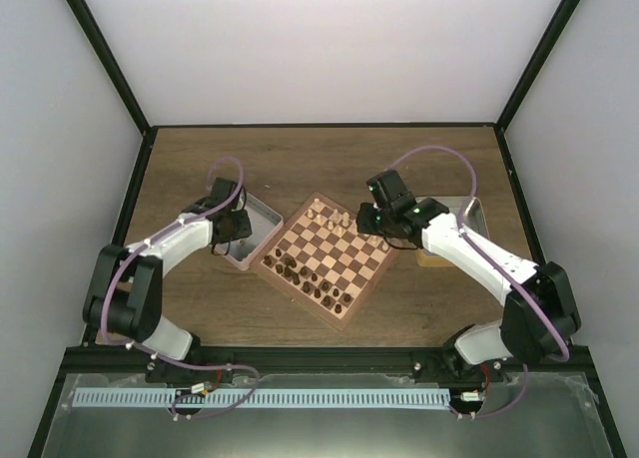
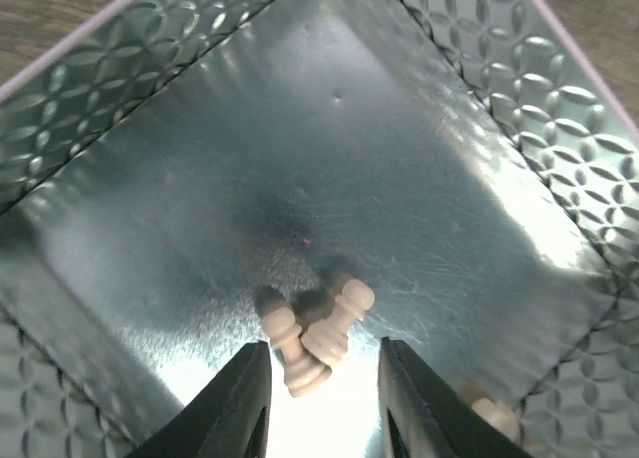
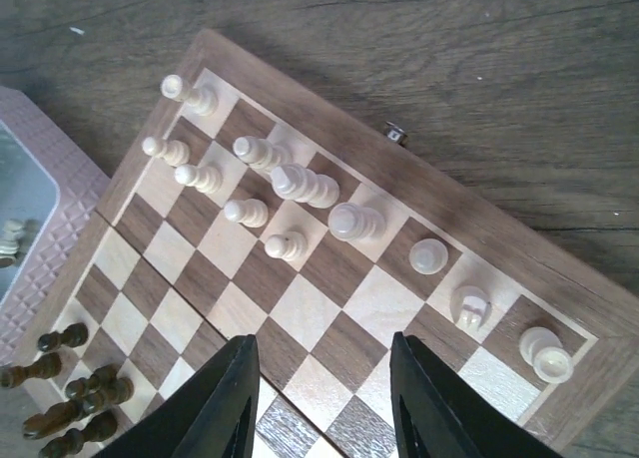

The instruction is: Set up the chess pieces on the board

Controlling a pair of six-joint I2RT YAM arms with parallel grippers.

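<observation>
A wooden chessboard (image 1: 351,278) holds light pieces along the far side, such as a tall one (image 3: 354,222), and dark pieces (image 3: 97,379) along the near side. My left gripper is open over a grey tray (image 2: 300,149), where two light pieces (image 2: 339,323) lie crossed between and beyond its fingertips, with another piece (image 2: 495,418) at lower right. My right gripper is open above the board's right part, with nothing visible between its fingers.
A second tray (image 1: 435,259) with a yellow rim sits right of the board, partly under the right arm. The wooden table (image 1: 270,154) is clear at the back.
</observation>
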